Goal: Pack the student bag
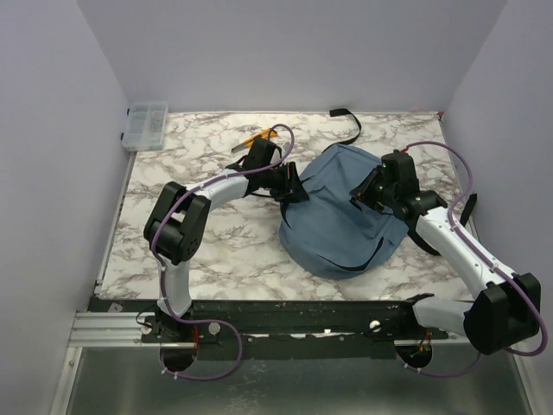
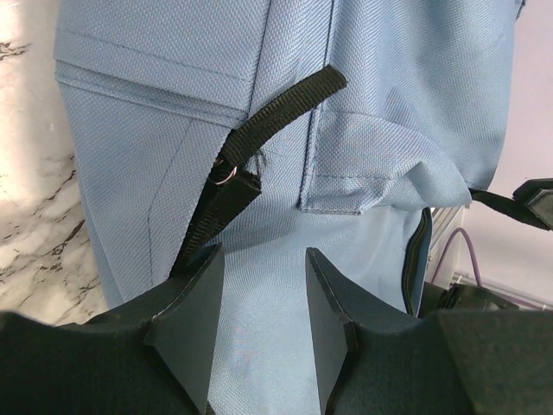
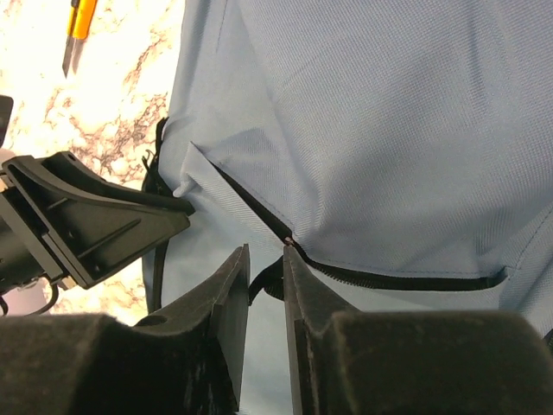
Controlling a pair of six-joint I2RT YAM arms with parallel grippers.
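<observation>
The blue-grey student bag lies flat on the marbled table. My left gripper is over its left edge, the fingers part open. In the left wrist view a black strap with a metal ring lies just beyond the left gripper; nothing shows held. My right gripper is open over the bag's zip opening. A black zipper pull shows behind its fingertips, and I see no grip on it. The other arm's dark fingers reach in from the left of the right wrist view.
An orange-handled knife lies behind the left arm. A clear divided box stands at the back left. Loose black straps extend from the bag's back and right side. The table's left part is otherwise bare.
</observation>
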